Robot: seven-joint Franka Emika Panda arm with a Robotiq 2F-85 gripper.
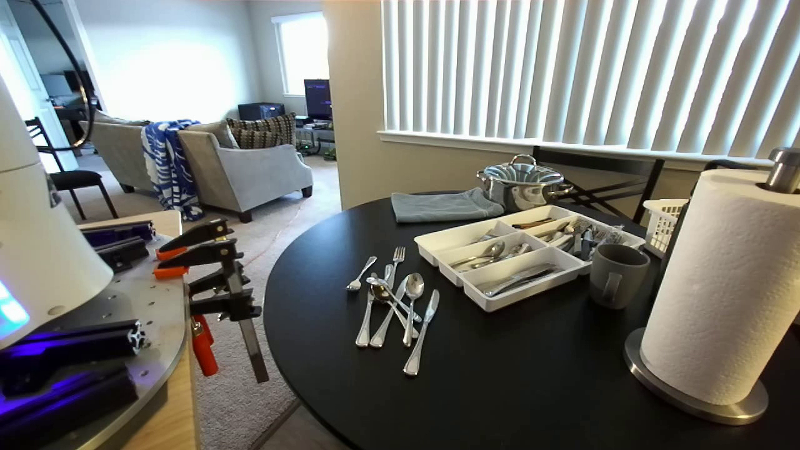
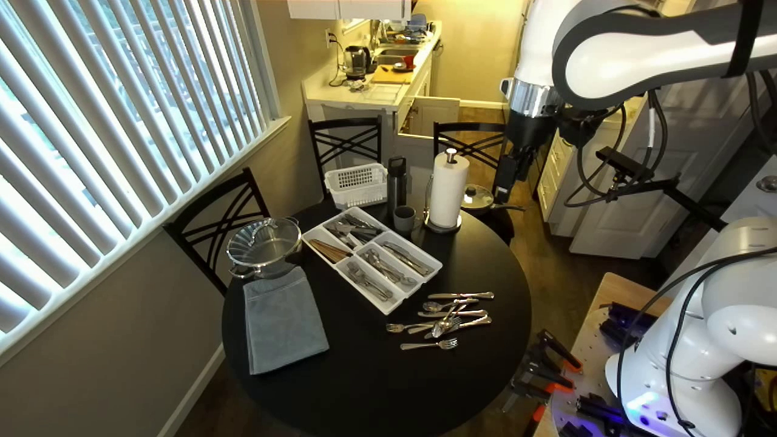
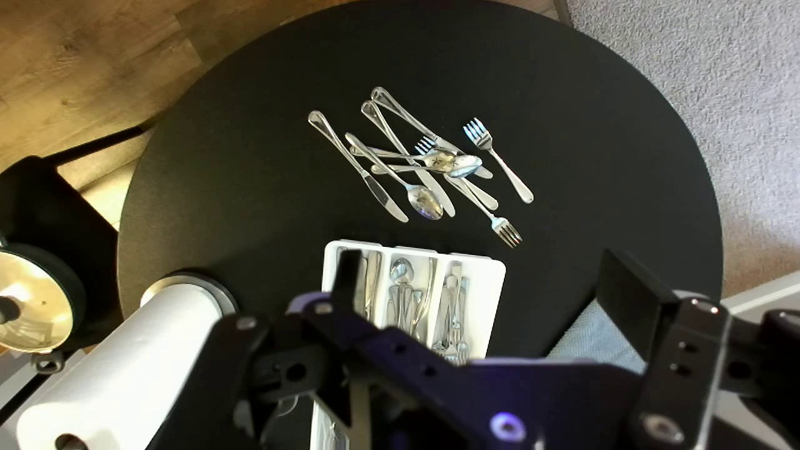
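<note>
High above the table, my gripper stands open, its black fingers (image 3: 346, 281) wide apart and nothing between them. In exterior view 2 the gripper (image 2: 507, 182) hangs beyond the table's edge in the picture, near the paper towel. Loose silver forks, knives and spoons lie in a crossed pile (image 1: 390, 307) on the bare black table. One fork (image 3: 504, 166) and one knife (image 3: 360, 166) lie at the pile's sides. A white divided tray (image 2: 342, 271) holds sorted cutlery in its compartments; my gripper covers part of it in the wrist view.
Around the tray stand a grey mug (image 1: 617, 276), a paper towel roll (image 1: 712, 292), a dark bottle (image 2: 397, 182), a white basket (image 2: 357, 186) and a steel pot with a glass lid (image 2: 266, 247). A grey-blue cloth (image 2: 284, 320) lies flat. The table's front is clear.
</note>
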